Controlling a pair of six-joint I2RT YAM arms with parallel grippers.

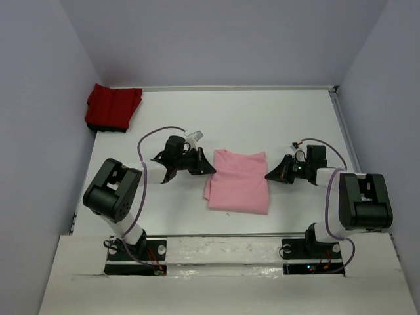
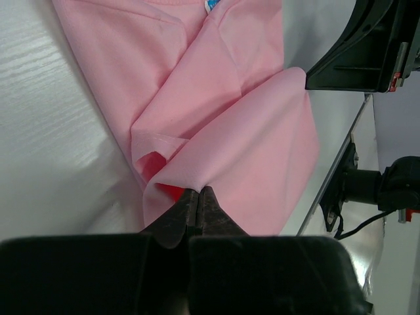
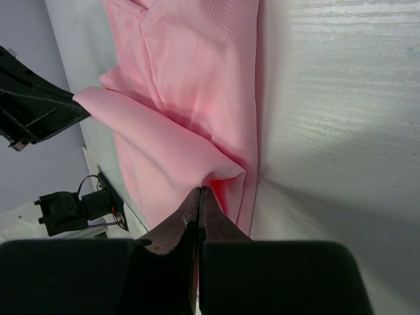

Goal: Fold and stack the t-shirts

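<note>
A pink t-shirt [image 1: 237, 187] lies on the white table, its lower part folded up toward the collar end. My left gripper [image 1: 211, 172] is shut at the upper left end of the fold; in the left wrist view its tips [image 2: 199, 195] pinch the folded pink edge. My right gripper [image 1: 268, 175] is shut at the opposite end of the fold, its tips [image 3: 201, 194] holding the edge in the right wrist view.
A stack of dark red cloth [image 1: 113, 105] lies at the table's back left corner. The back middle of the table [image 1: 236, 115] is clear. Grey walls bound both sides.
</note>
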